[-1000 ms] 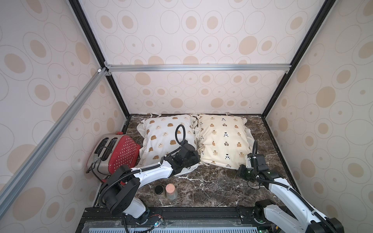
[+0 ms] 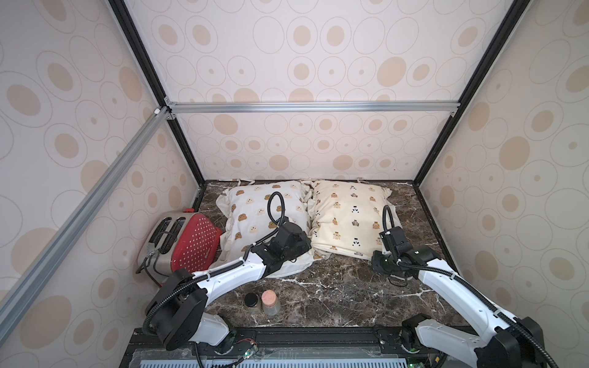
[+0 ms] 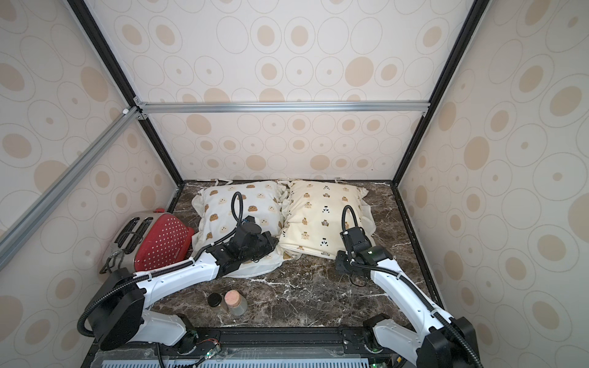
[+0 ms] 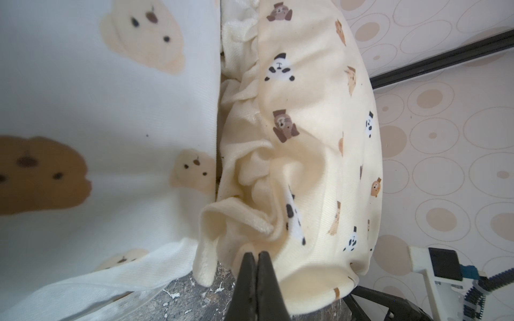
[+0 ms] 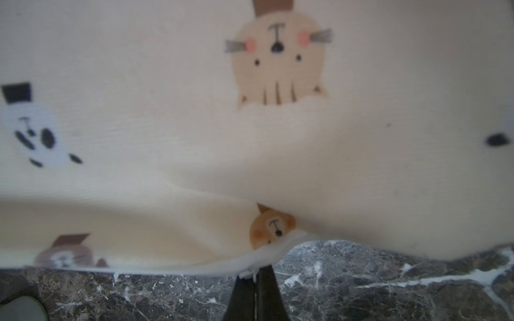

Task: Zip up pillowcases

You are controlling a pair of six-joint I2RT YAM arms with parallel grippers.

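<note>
Two pillows in printed cases lie side by side on the dark marble top: a white one with bear faces (image 2: 251, 211) on the left, a cream one with small animals (image 2: 349, 214) on the right. In the left wrist view my left gripper is shut at the ruffled left end of the cream pillowcase (image 4: 316, 203); whether it pinches cloth is unclear. My right gripper is shut at the front hem of the cream case, its tips at a small whitish piece on the edge; whether that is gripped cannot be told. No zipper is clearly visible.
A red toaster (image 2: 199, 239) stands at the left against the wall. A pink-lidded jar (image 2: 270, 303) and a black-lidded one (image 2: 250, 299) sit at the front left. The middle front of the top is bare. Walls surround the top.
My right arm has moved back and slightly left, and the cream case's front edge sits further back. My left arm has shifted slightly to the left.
</note>
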